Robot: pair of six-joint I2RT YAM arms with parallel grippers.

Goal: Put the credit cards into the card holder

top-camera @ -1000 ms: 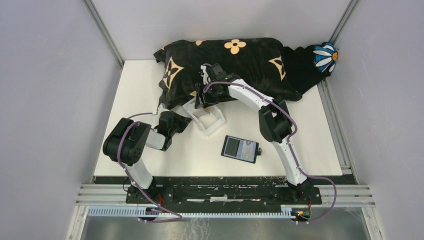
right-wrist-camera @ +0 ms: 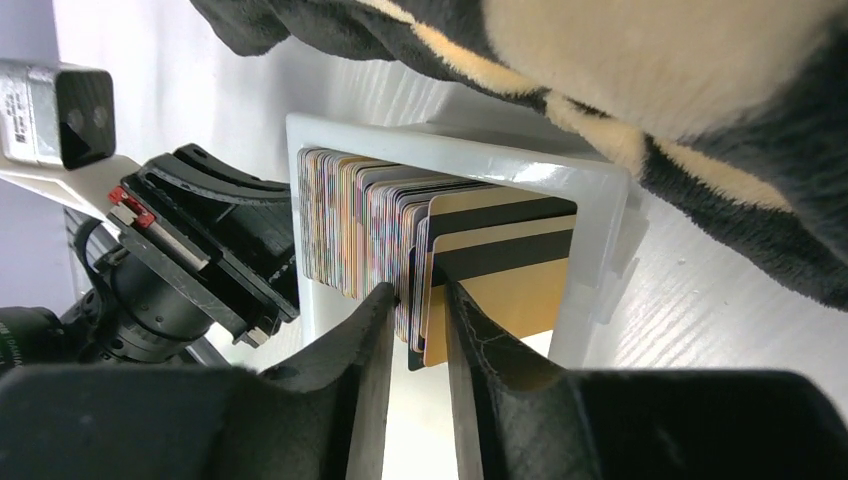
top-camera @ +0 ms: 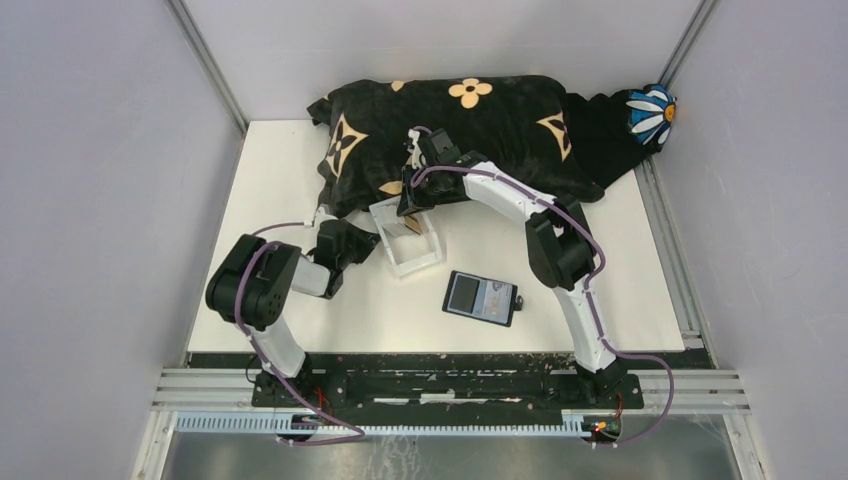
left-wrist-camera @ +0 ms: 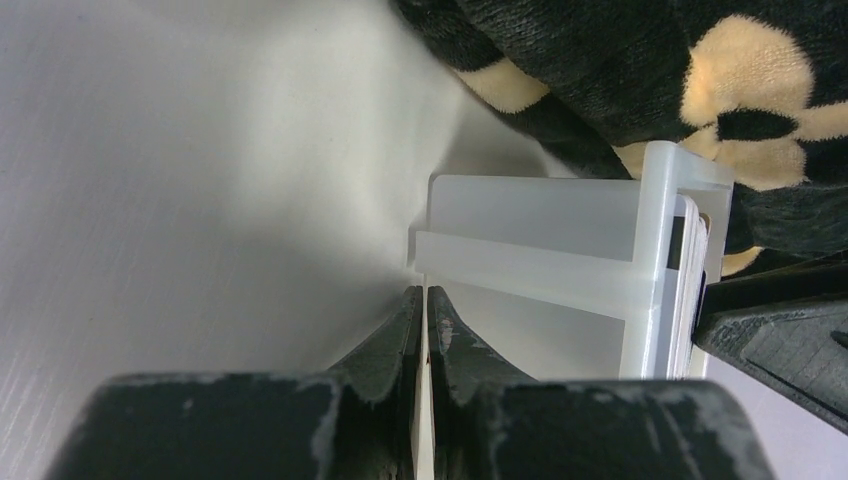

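A white tray point(top-camera: 418, 265) holds a row of many cards point(right-wrist-camera: 330, 220), standing on edge and leaning, with a gold card point(right-wrist-camera: 500, 300) at the right end of the row. Over the cards, my right gripper is part open, and its fingertips straddle the row's edges near the gold card. My left gripper is shut on a thin white wall of the tray at its left side. The black card holder point(top-camera: 482, 298) lies flat to the right of the tray, with grey and pale panels on top.
A dark plush blanket point(top-camera: 440, 130) with tan flowers fills the back of the table and comes close to the tray's far end. Bare white table point(top-camera: 600, 310) lies right of the holder.
The tray has turned a little, its near end shifting left and toward the front. My right gripper has moved slightly right over the cards. The left arm looks still.
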